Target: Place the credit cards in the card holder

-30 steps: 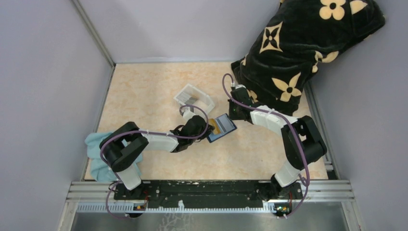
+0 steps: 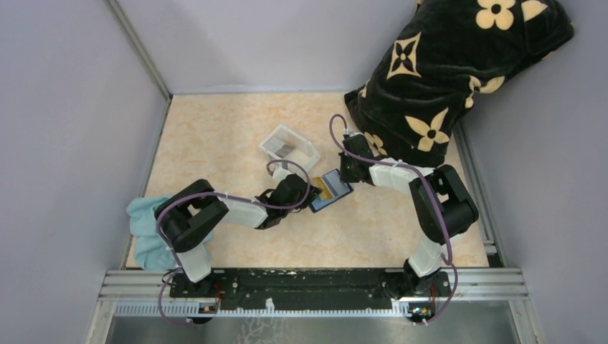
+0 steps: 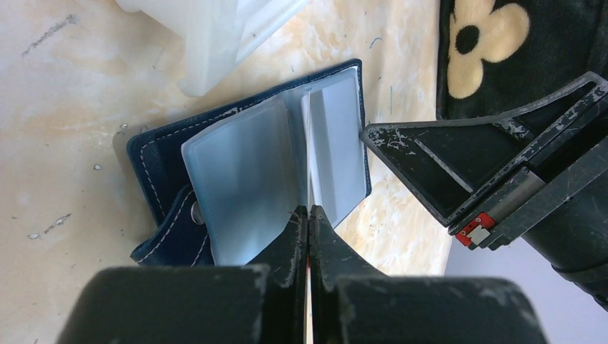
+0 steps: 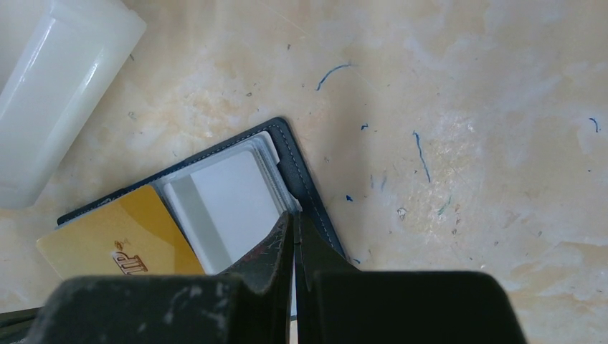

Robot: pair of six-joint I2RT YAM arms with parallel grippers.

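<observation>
The card holder lies spread on the table between my grippers, navy with clear sleeves. My left gripper is shut on a thin card, seen edge-on in its own wrist view. In the right wrist view the same gold card shows its face, slanting over the holder's left side. My right gripper is shut, its tips at the right edge of the sleeves; whether a sleeve edge is pinched there is unclear. A white card is visible under the clear plastic.
A white bin stands just behind the holder, with grey-white cards inside. A black patterned pillow leans at the back right, near my right arm. A blue towel lies at the left. The front table area is clear.
My right gripper has come slightly down and leftward to the holder's edge. The left gripper has shifted very slightly; the gold card stays with it.
</observation>
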